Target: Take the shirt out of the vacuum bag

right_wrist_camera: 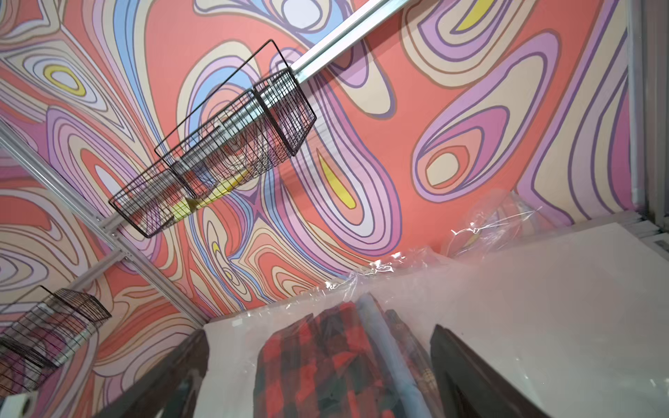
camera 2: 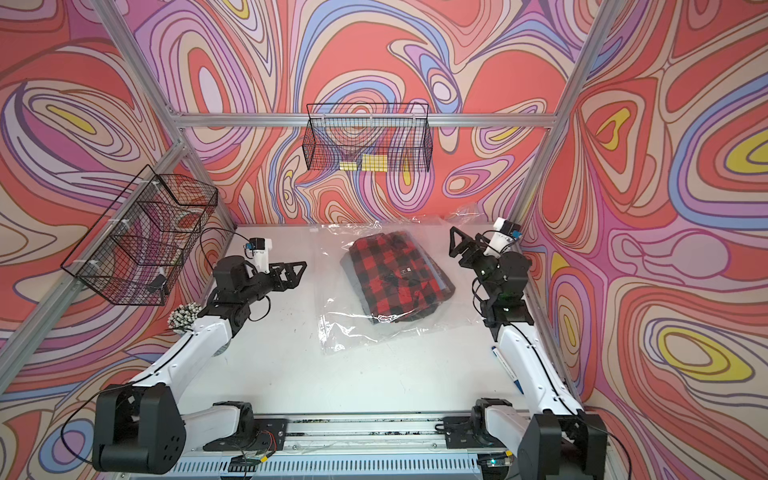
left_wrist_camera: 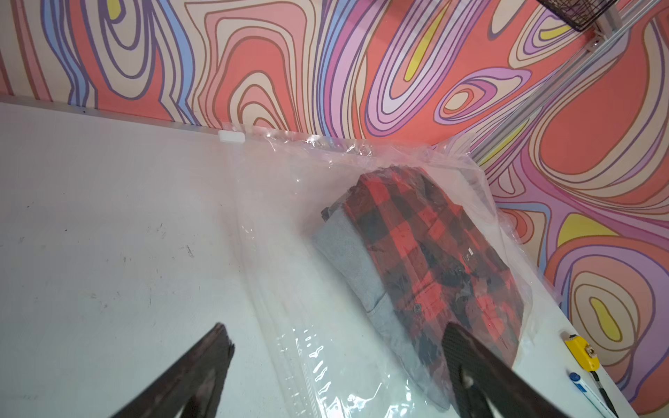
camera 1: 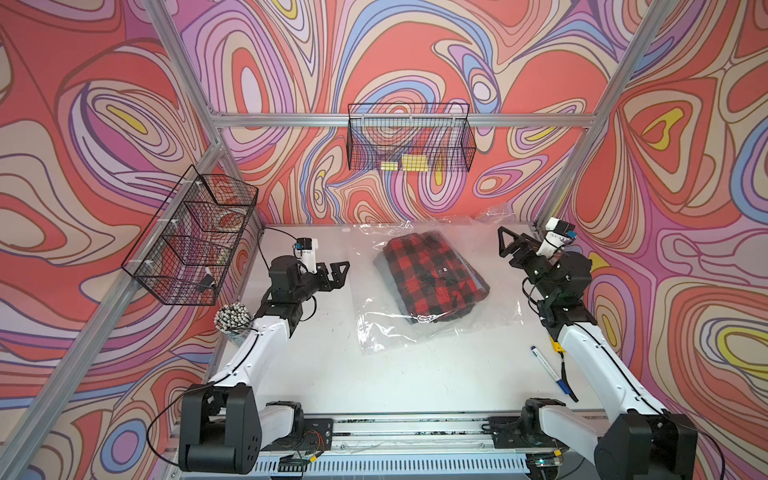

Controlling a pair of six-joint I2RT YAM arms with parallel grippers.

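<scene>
A red and black checked shirt point(camera 1: 432, 276) lies folded inside a large clear vacuum bag point(camera 1: 374, 324) at the back middle of the table. Grey-blue cloth point(left_wrist_camera: 348, 254) and other dark fabric show under and beside it, also within the bag. My left gripper point(camera 1: 340, 275) hangs open to the left of the bag, empty. On the other side, above the bag's right part, my right gripper point(camera 1: 509, 241) is open too, with nothing between its fingers. Both are apart from the shirt. Where the bag's opening lies, I cannot tell.
Blue-capped marker point(camera 1: 552, 372) and yellow tape measure point(left_wrist_camera: 582, 351) lie at the table's right side. A flower pot point(camera 1: 233, 321) stands at the left edge. Wire baskets hang on the back point(camera 1: 412, 144) and left point(camera 1: 192, 240). The front of the table is clear.
</scene>
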